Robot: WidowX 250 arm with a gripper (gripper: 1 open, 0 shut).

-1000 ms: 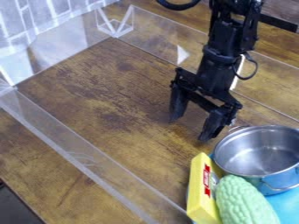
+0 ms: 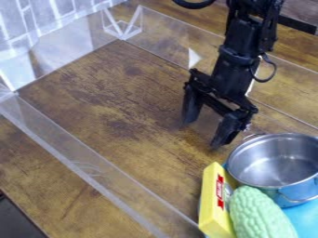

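Observation:
The black robot gripper (image 2: pixel 204 126) is low over the wooden surface in the right middle of the camera view, its two fingertips pointing down and set wide apart. Nothing shows between them. A small white item, partly hidden, is behind the arm at its right.
A metal pot (image 2: pixel 273 158) stands at the lower right on something blue (image 2: pixel 302 218), beside a yellow box (image 2: pixel 213 209) and a green corn-like object (image 2: pixel 258 212). Clear low walls edge the board (image 2: pixel 99 112). The left and middle of the board are free.

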